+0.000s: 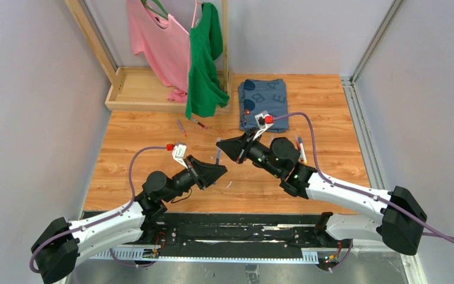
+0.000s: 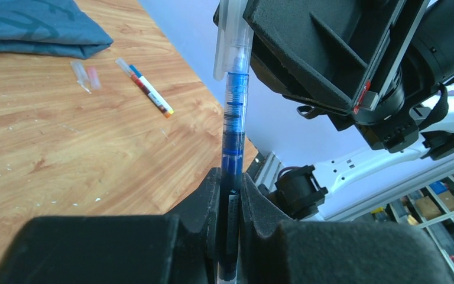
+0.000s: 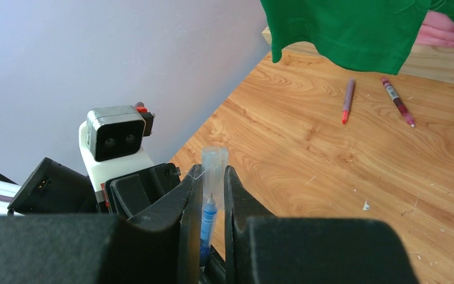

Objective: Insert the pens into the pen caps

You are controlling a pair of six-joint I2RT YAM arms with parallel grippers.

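In the left wrist view a blue pen (image 2: 234, 124) stands upright, and my left gripper is shut on its lower part. A clear cap (image 3: 214, 168) is pinched in my right gripper, which is shut on it. The pen's tip is up inside the mouth of the cap; how firmly it is seated I cannot tell. On the table lie two more pens, a red-tipped one (image 3: 348, 102) and a dark red one (image 3: 398, 102). Two loose caps, one clear (image 2: 80, 74) and one pink (image 2: 94, 78), lie near the folded cloth.
Two markers (image 2: 145, 89) lie together on the right side of the table. A folded blue cloth (image 1: 265, 97) sits at the back. Green (image 1: 206, 65) and pink (image 1: 162, 44) garments hang from a wooden rack at back left. The front middle holds only small scraps.
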